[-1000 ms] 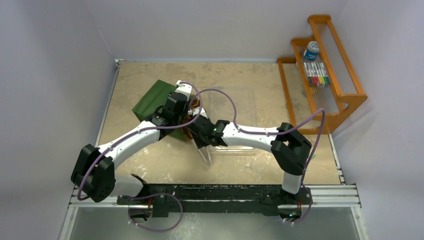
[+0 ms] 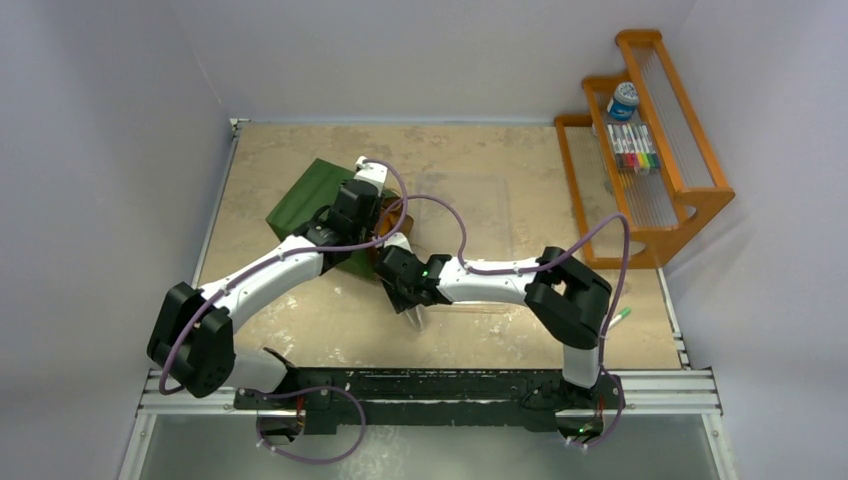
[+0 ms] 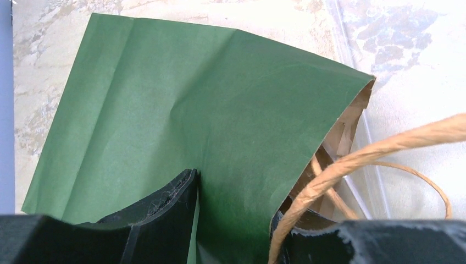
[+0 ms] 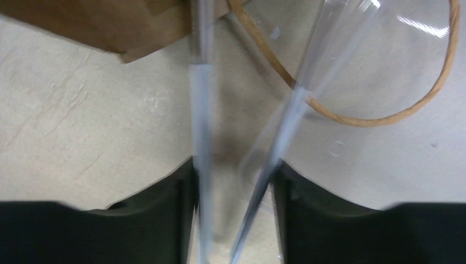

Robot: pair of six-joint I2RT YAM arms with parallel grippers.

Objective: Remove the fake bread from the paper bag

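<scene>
The green paper bag lies on its side at the left of the table, its brown opening facing right, with twisted paper handles. My left gripper is shut on the bag's edge. My right gripper is in front and right of the opening, with metal tongs with white grips between its fingers; their two long arms reach past the bag's brown edge. No bread can be made out.
A clear tray lies right of the bag. A wooden rack with markers and a tub stands at the back right, near a green pen. The front left of the table is clear.
My right arm has moved toward the front of the table, away from the bag's opening. My left arm and the bag have barely moved.
</scene>
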